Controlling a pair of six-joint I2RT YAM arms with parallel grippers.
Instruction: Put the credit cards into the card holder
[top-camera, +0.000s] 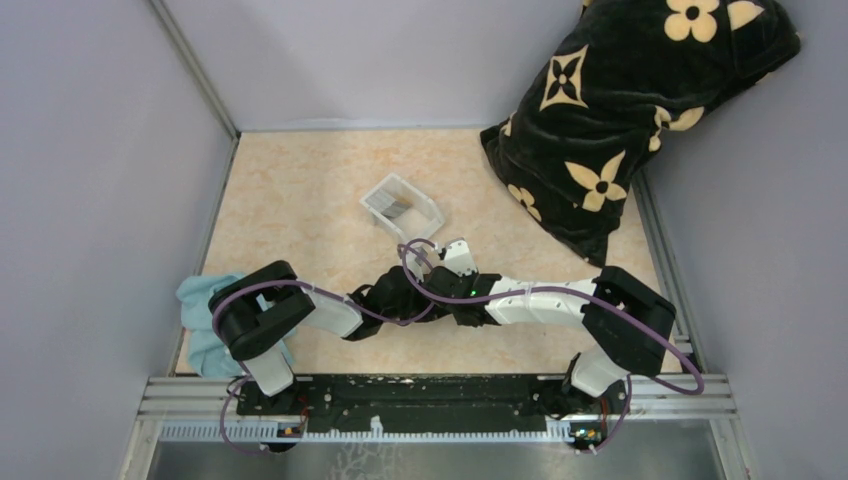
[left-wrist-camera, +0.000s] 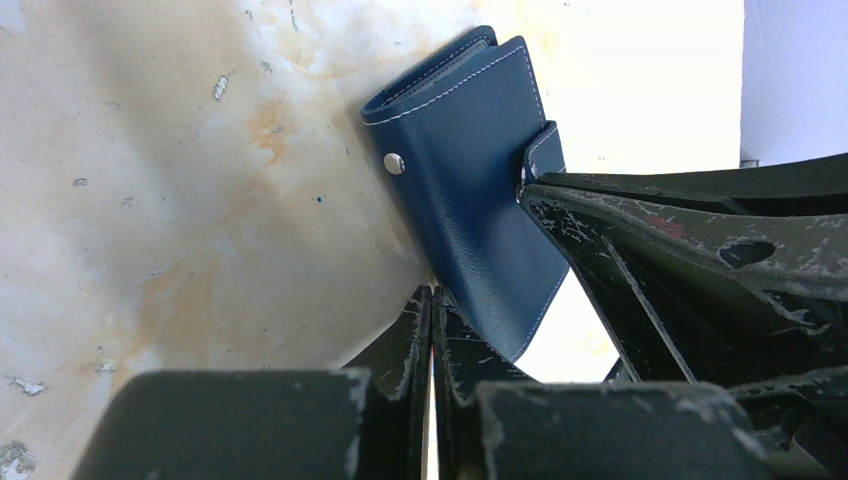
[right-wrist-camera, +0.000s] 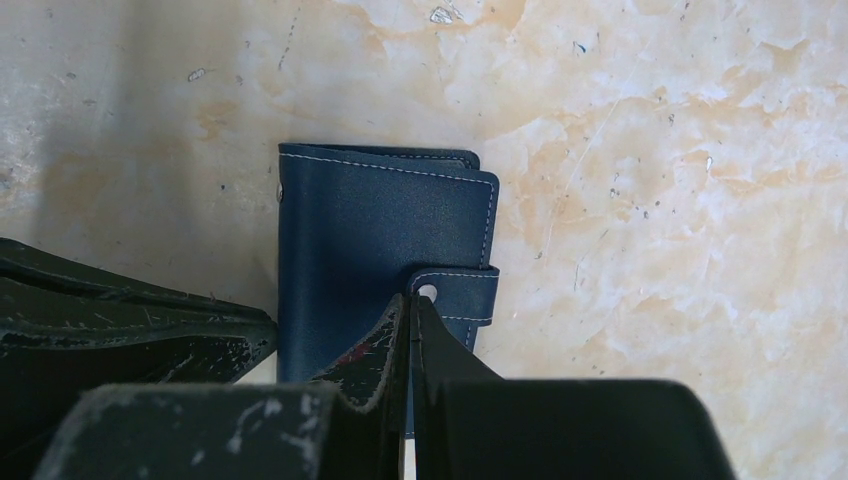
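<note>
A dark blue card holder (right-wrist-camera: 370, 230) lies folded on the table, its snap strap (right-wrist-camera: 465, 296) across the right edge in the right wrist view. My right gripper is shut with nothing between its fingers, the tips at the strap's snap end and the strap outside them. At the holder's spine side, my left gripper is shut; I see nothing held in it. Silvery-grey cards (top-camera: 388, 204) appear to lie in the white tray (top-camera: 432, 208). From above, the arms hide the card holder.
A black patterned cushion (top-camera: 560, 130) fills the back right corner. A light blue cloth (top-camera: 205, 340) lies at the left front. Bare table (top-camera: 290, 190) shows at the back left. Both grippers are close together over the holder.
</note>
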